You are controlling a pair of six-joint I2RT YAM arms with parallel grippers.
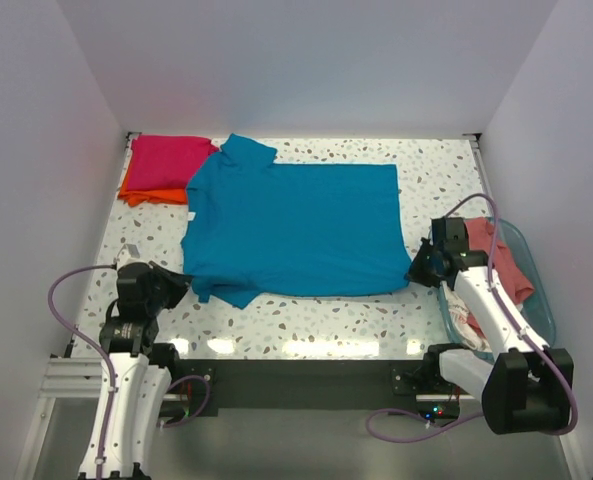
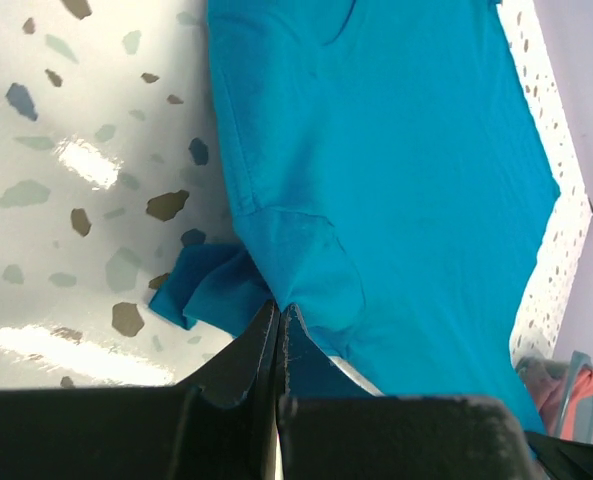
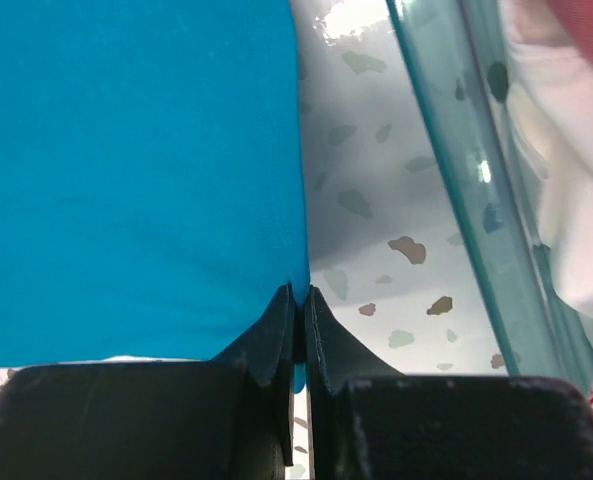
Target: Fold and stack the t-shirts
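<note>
A blue t-shirt (image 1: 306,225) lies spread over the middle of the table, with a sleeve sticking out at its back left. My left gripper (image 1: 188,279) is at the shirt's front left corner, shut on the cloth; in the left wrist view a fold of the blue fabric (image 2: 301,255) runs into the fingertips. At the front right corner my right gripper (image 1: 410,277) is shut on the shirt's edge, and the blue cloth (image 3: 146,190) shows between its tips in the right wrist view. Folded shirts, pink (image 1: 171,162) over orange (image 1: 154,196), form a stack at the back left.
A clear blue-green bin (image 1: 548,320) with red and white clothes (image 1: 504,265) stands at the right, close beside my right gripper. The speckled table (image 1: 306,325) is bare along its front edge.
</note>
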